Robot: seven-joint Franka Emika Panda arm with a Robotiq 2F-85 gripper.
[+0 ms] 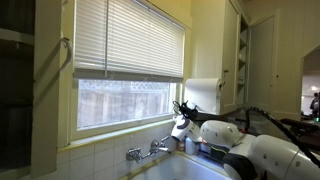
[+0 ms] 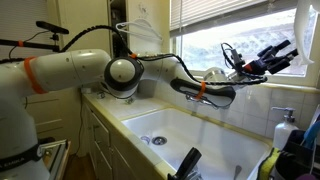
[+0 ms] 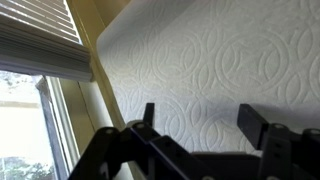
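A white paper towel roll [image 1: 203, 95] with an embossed pattern hangs below the cabinet to the right of the window. Its quilted surface [image 3: 215, 65] fills much of the wrist view. My gripper faces this surface with its dark fingers apart, and no paper shows pinched between them. In the second exterior view the gripper [image 2: 292, 55] is raised above the back right of the sink, in front of the window. Whether the fingertips touch the paper cannot be told.
Below the arm is a white sink [image 2: 205, 132] with a wall faucet [image 1: 150, 150]. A soap bottle [image 2: 284, 130] stands at its back right corner. The window blind [image 1: 130, 40] and the upper cabinet [image 1: 215, 45] border the space around the roll.
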